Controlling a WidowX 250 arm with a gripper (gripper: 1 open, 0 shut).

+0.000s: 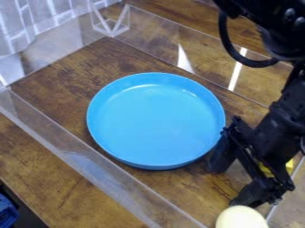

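My black gripper (238, 171) hangs low at the right, just beside the right edge of a blue plate (152, 116), with its fingers open and spread near the wooden floor of the tray. A pale yellow egg-shaped object (242, 218) lies at the bottom edge, below the fingers. Something yellow (279, 167) is partly hidden behind the gripper at the right; I cannot tell what it is.
Clear plastic walls border the wooden surface (66, 76) on the left, back and right. Bare wood lies to the left of the plate and below it. A white cloth-like shape is at the top left.
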